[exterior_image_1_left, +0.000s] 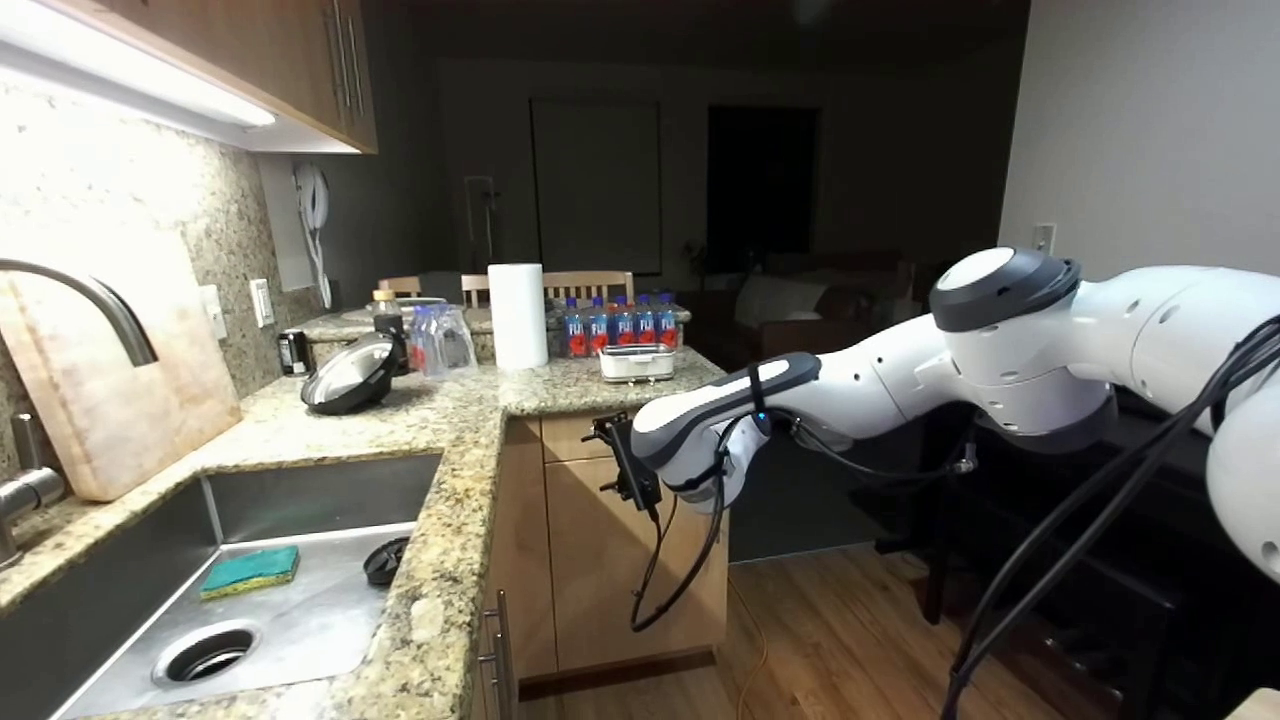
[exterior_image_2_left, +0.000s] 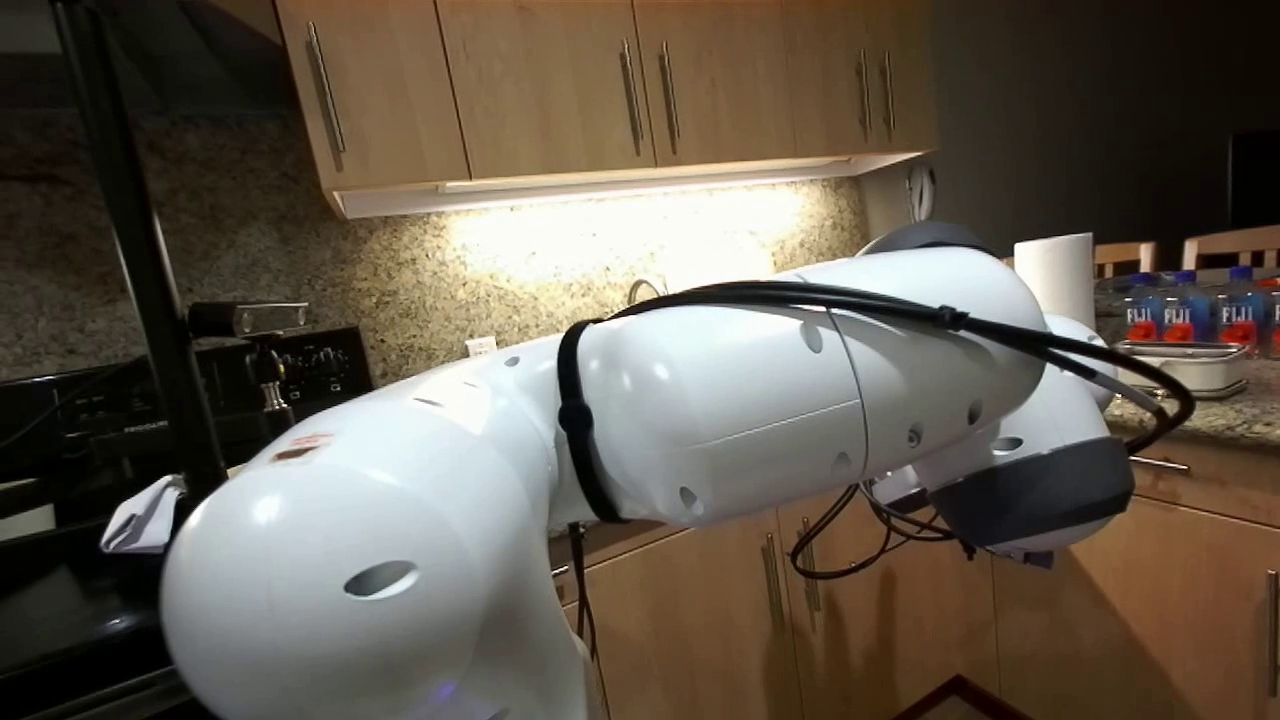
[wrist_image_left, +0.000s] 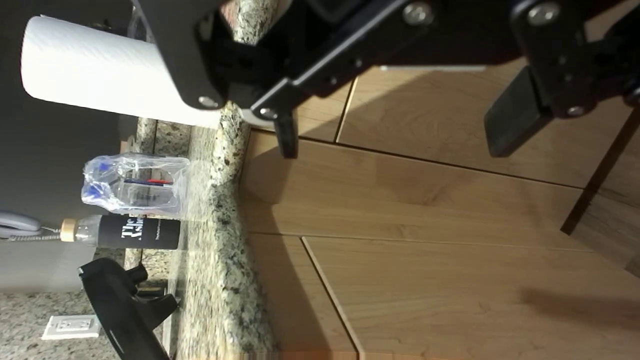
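Note:
In the first exterior view my gripper (exterior_image_1_left: 605, 458) hangs in front of the wooden cabinet doors, below the countertop (exterior_image_1_left: 462, 480) edge. The wrist view shows the gripper open, its two dark fingers (wrist_image_left: 288, 137) wide apart with only cabinet fronts behind the gap. Nothing is held. On the counter stand a paper towel roll (exterior_image_1_left: 518, 316), a white container (exterior_image_1_left: 637, 362) and a black lid with a clear window (exterior_image_1_left: 353, 374). A green sponge (exterior_image_1_left: 250, 572) and a black round item (exterior_image_1_left: 385, 560) lie in the sink. My arm hides the gripper in the second exterior view.
Several water bottles (exterior_image_1_left: 620, 325) line the back of the counter. A plastic-wrapped pack (wrist_image_left: 141, 185) and a dark bottle (wrist_image_left: 138, 232) stand near the lid. Bar handles (exterior_image_1_left: 501, 654) stick out from the cabinets. Open floor (exterior_image_1_left: 840, 630) lies below the arm.

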